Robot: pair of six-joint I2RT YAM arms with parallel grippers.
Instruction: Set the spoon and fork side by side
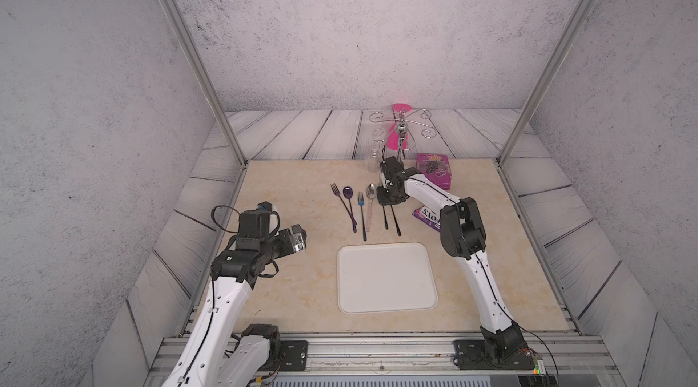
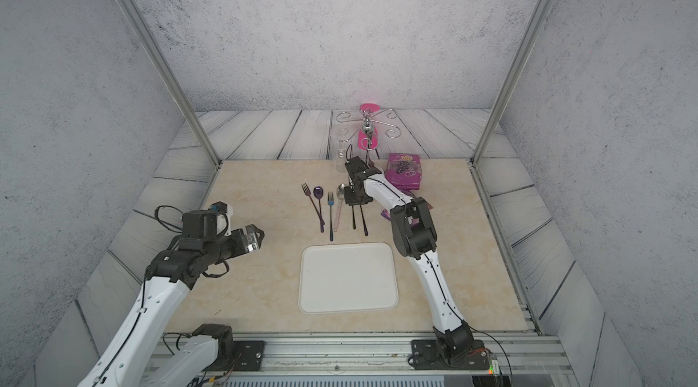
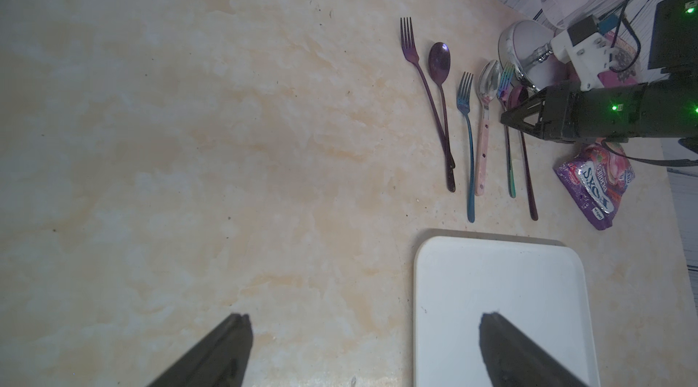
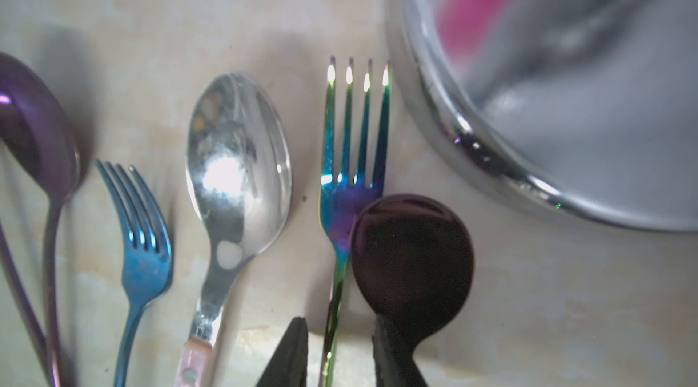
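Observation:
In the right wrist view, a rainbow fork (image 4: pixel 349 205) lies tines away from me. The dark spoon (image 4: pixel 414 263) beside it overlaps its neck at the bowl's edge. My right gripper is above them, part open, with the fork's handle showing between its fingers, nothing clearly gripped. Further left lie a silver spoon with a pink handle (image 4: pixel 236 169), a blue fork (image 4: pixel 147 256) and a purple spoon (image 4: pixel 36 125). A purple fork (image 3: pixel 425 85) is leftmost in the left wrist view. Far from the cutlery, my left gripper stands open and empty over bare table.
Close behind the rainbow fork is a round chrome stand base (image 4: pixel 523 187). A purple box (image 1: pixel 434 171) and a purple packet (image 3: pixel 597 183) lie to the right. The white tray (image 1: pixel 386 278) is in front, and the left of the table is clear.

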